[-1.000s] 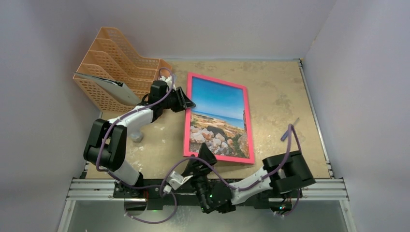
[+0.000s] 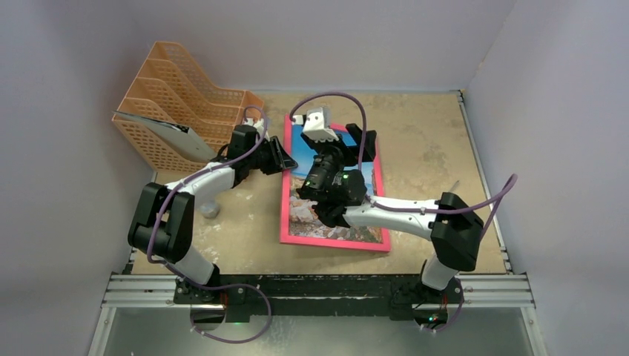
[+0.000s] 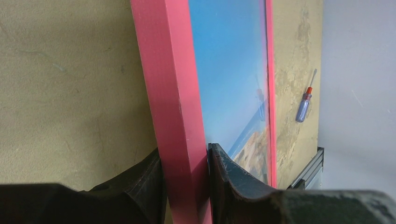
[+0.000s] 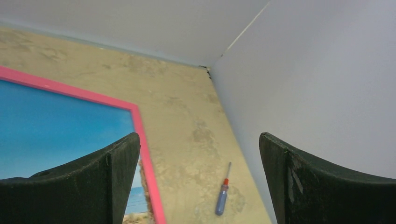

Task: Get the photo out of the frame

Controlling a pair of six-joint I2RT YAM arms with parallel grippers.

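Observation:
A pink-framed photo (image 2: 334, 239) of sky, sea and rocks lies on the tan work surface. My left gripper is shut on the left side bar of the pink frame (image 3: 173, 84). My right gripper stands open above the upper part of the photo, with nothing between its fingers; in the top view its arm hides much of the picture. The right wrist view shows the blue sky part of the photo (image 4: 60, 121) and the frame's top and right bars below and left of the gripper.
An orange slatted organiser (image 2: 178, 89) holding a flat white item (image 2: 174, 137) stands at the back left, beside the left arm. A screwdriver (image 4: 222, 198) lies right of the frame. Walls surround the surface at back and sides. The back right is clear.
My left gripper stays at the frame's left bar, almost still.

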